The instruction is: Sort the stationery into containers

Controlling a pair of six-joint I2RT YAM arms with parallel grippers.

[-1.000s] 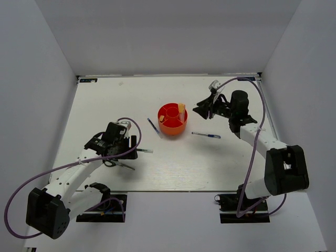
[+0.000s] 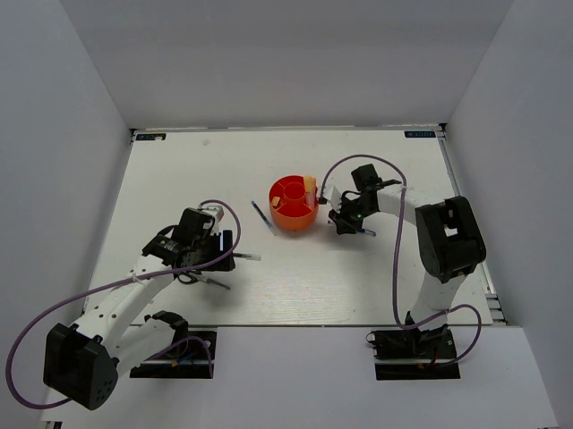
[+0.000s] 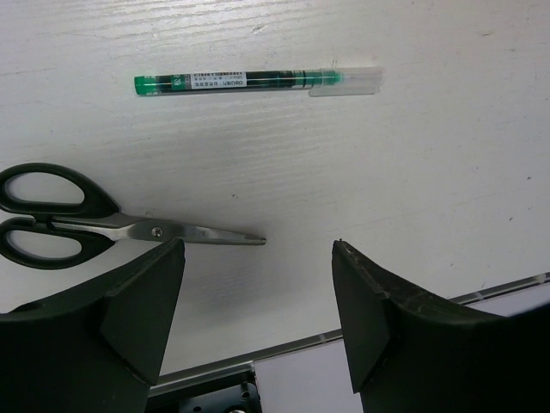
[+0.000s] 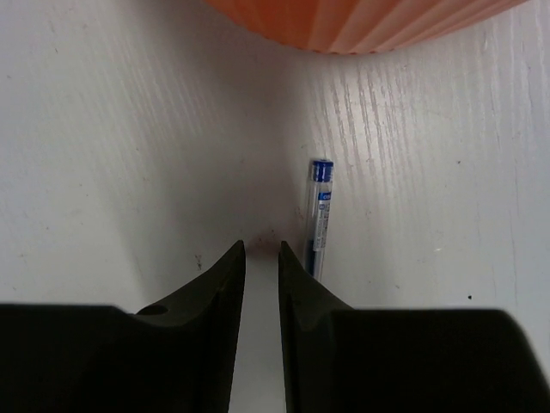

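The round red-orange container stands near the table's middle, holding yellowish erasers. In the right wrist view, a clear pen with a blue end lies on the table, partly hidden by the right-hand finger. My right gripper is part open beside that pen, a narrow empty gap between its fingers. A green pen and black-handled scissors lie below my left gripper, which is part open with nothing held. Another pen rests left of the container.
The container's ribbed wall is close ahead of my right gripper. A metal edge strip runs along the table front near my left gripper. The table's back left and front centre are clear.
My right arm has come forward and down from beyond the blue-ended pen to over it, and its fingers have drawn closer together. The left arm and the loose items look unmoved.
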